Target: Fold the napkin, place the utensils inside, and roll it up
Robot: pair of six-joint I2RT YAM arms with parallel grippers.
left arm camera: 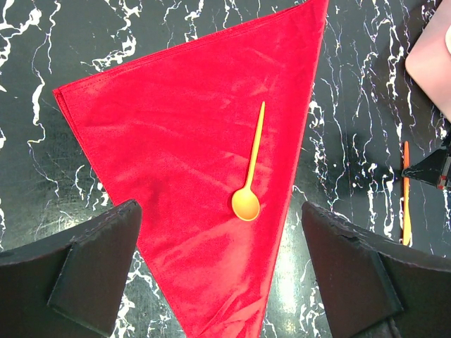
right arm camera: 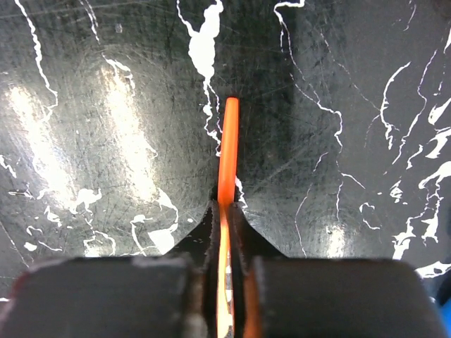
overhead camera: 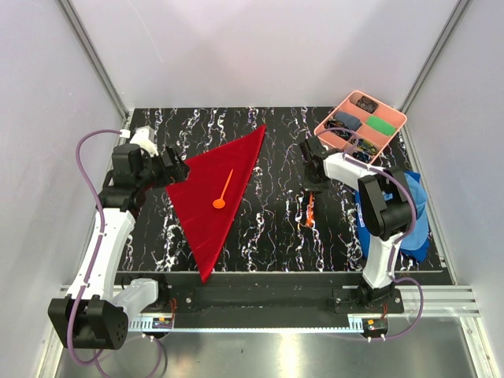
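Observation:
A red napkin (overhead camera: 209, 197), folded to a triangle-like shape, lies on the black marble table with an orange spoon (left arm camera: 245, 203) on it. My left gripper stands open above the napkin, nothing between its fingers. Right of the napkin an orange utensil (right arm camera: 228, 148) with a straight handle lies on the table. My right gripper is down over that utensil, its fingertips close around the handle; whether it grips it is unclear.
A pink sectioned bin (overhead camera: 361, 118) with dark and green items stands at the back right. Blue cloths (overhead camera: 417, 220) lie at the right edge. The table between napkin and right arm is clear.

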